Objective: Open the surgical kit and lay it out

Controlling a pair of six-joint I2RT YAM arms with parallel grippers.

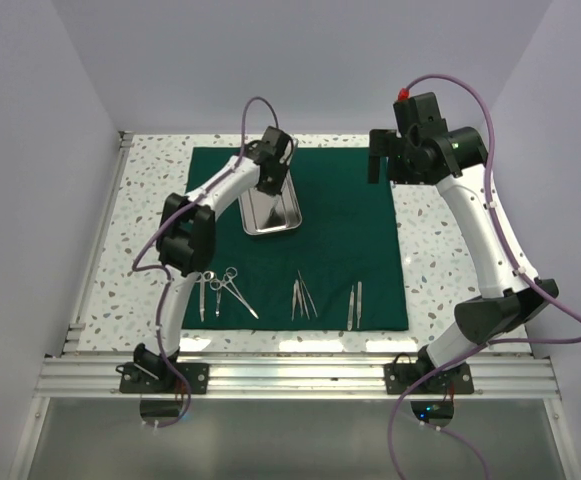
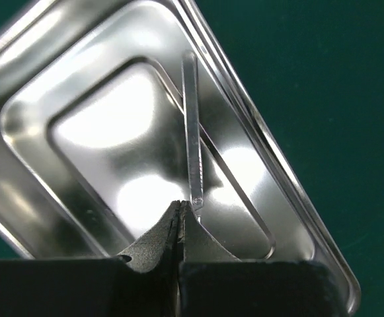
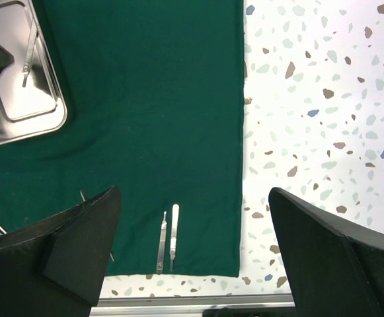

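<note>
A slim metal scalpel handle (image 2: 192, 132) lies in the steel tray (image 2: 271, 148), across the edge of its sunken floor. My left gripper is shut, fingertips together, with nothing between them; the instrument's near end shows just beyond the tips, outside the fingers. Seen from the top, the left arm reaches over the tray (image 1: 272, 230). In the right wrist view the same handle (image 3: 30, 47) rests inside the tray. My right gripper is wide open and empty, high over the right side of the table.
On the green cloth (image 1: 350, 240), scissor-like tools (image 1: 235, 290) lie front left, tweezers (image 1: 295, 298) front middle, and two slim handles (image 1: 359, 305) front right. The cloth right of the tray is bare. Speckled table (image 1: 435, 240) borders it.
</note>
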